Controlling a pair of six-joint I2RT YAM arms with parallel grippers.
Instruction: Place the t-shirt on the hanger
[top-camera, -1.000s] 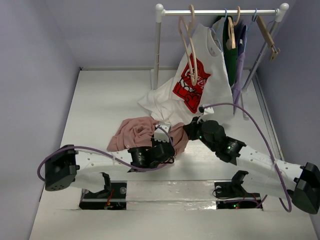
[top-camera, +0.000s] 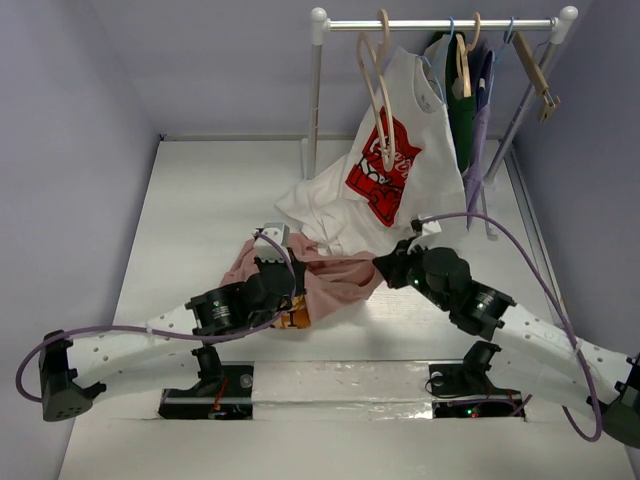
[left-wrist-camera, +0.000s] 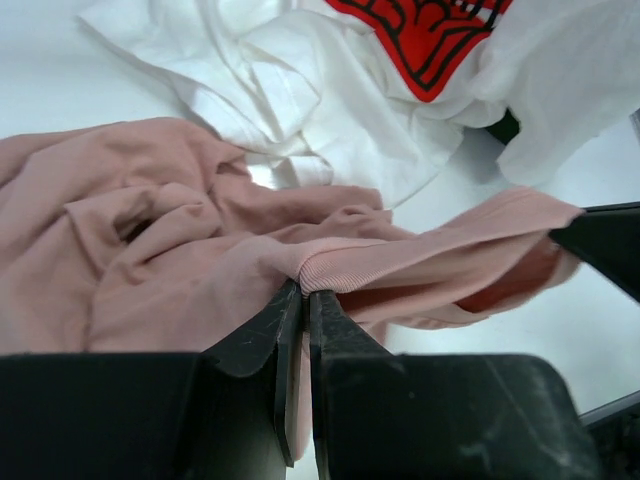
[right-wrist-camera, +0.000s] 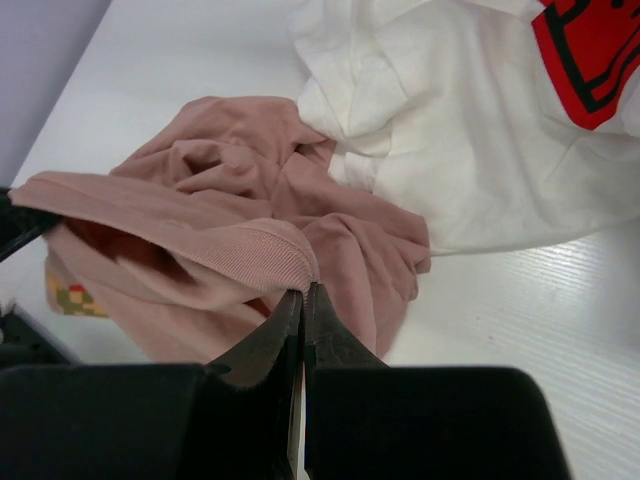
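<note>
A pink t-shirt (top-camera: 340, 285) lies bunched on the white table. My left gripper is shut on its ribbed edge, and my right gripper pinches the same shirt farther right, so a fold of fabric stretches between the two. A patch of orange print shows under the left arm in the top view. Wooden hangers (top-camera: 375, 85) hang from the rail at the back, above the table.
A white shirt with a red print (top-camera: 410, 170) drapes from the rack (top-camera: 440, 25) onto the table behind the pink shirt. Other garments and hangers crowd the rail's right side. The table's back left (top-camera: 210, 185) is clear.
My left gripper has moved to the left and toward the back, drawing the pink fabric out and uncovering the orange print. My right gripper has shifted slightly right and toward the front.
</note>
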